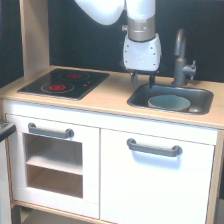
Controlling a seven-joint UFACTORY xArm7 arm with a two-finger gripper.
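My gripper (pixel 142 74) hangs over the left part of a dark grey sink (pixel 202 99) in a toy kitchen, above its back-left rim. Its dark fingers point down; whether they are open or shut is hard to tell at this size. A teal round dish (pixel 169 103) lies in the sink basin, a little to the right of and below the gripper. A dark faucet (pixel 180 60) stands behind the sink on the right.
A black hob (pixel 62 84) with red rings is on the left of the wooden counter (pixel 115 100). Below are a closed white door with a window and a closed white door (pixel 155 185). A panel with a handle stands at the far left edge.
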